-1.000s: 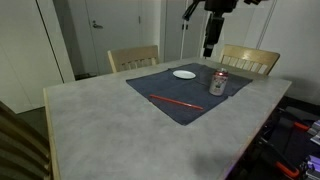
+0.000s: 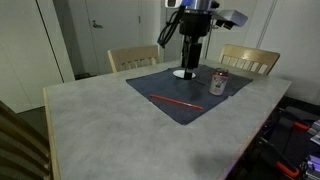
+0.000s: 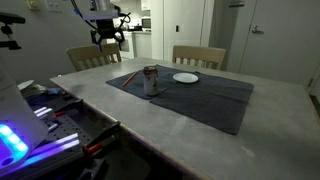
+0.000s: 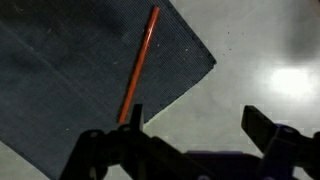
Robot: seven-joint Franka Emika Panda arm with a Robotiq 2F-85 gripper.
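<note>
A thin red stick lies on the dark cloth, close to the cloth's near edge. In the wrist view the stick runs up and down the cloth, left of centre, its lower end close to the left fingertip. My gripper is open, with nothing between its widely spread fingers. Exterior view 1 has the gripper in the air over the cloth, overlapping the white plate. In exterior view 2 the arm and gripper are up at the far left, clear of the table.
A can stands on the cloth to the right of the stick; exterior view 2 has this can in the foreground. Chairs stand round the table. Bare tabletop spreads widely to the left of the cloth.
In exterior view 1 my gripper has moved left and come lower. The stick, can and plate have stayed in place.
</note>
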